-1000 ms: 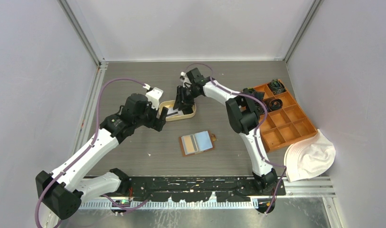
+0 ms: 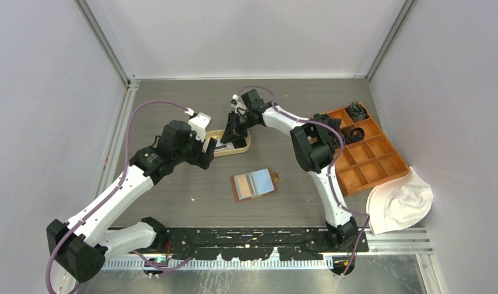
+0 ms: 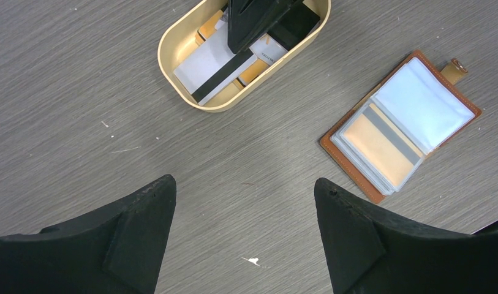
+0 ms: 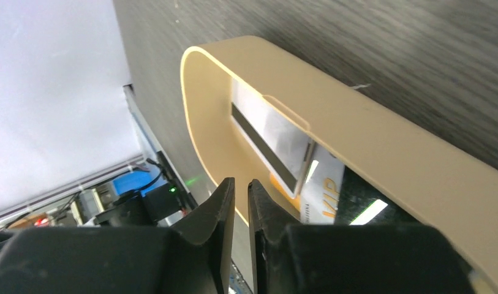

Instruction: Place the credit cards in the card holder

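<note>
A cream oval tray [image 3: 173, 43] holds several cards. Among them are a white card [image 3: 211, 54] with a dark stripe, a black card [image 3: 294, 26], and a white one with "VIP" lettering [image 4: 323, 190]. My right gripper points down over the tray with its fingertips close together; a thin gap remains and no card shows between them. The brown card holder [image 2: 254, 184] lies open on the table, blue and tan inserts facing up. My left gripper stands wide open above bare table, empty, to the left of tray and holder.
An orange divided organizer [image 2: 372, 156] with dark coiled items stands at the right. A white cap [image 2: 399, 202] lies in front of it. Around the holder and tray the grey table is clear.
The right gripper's fingers have come closer together and moved slightly left. Tray and striped card have shifted a little left. Left arm unchanged.
</note>
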